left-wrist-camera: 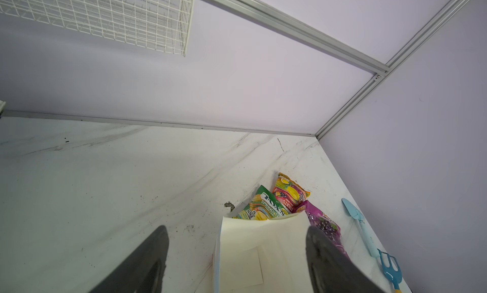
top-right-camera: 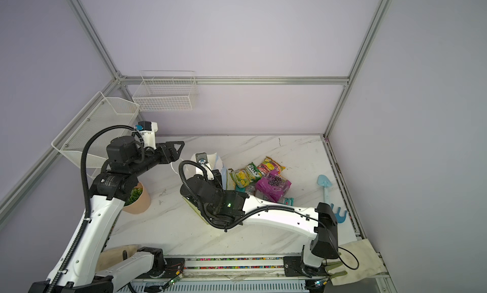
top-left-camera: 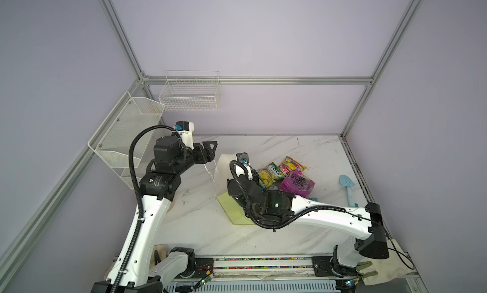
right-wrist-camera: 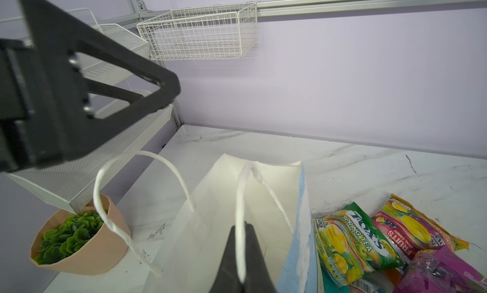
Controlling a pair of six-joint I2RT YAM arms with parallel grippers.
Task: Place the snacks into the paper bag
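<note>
The white paper bag stands open mid-table, its handle loops upright, on a yellow-green base. My left gripper is open above the bag's left side, nothing between its fingers. My right gripper is shut at the bag, a white handle strand running over its fingers; whether they hold it I cannot be sure. Snack packets lie right of the bag: green Fox's, red fruit candy, purple packet, others beneath.
A potted plant stands at the left below mesh shelves. A wire basket hangs at the back. A blue trowel and fork lie at the right. The back of the table is clear.
</note>
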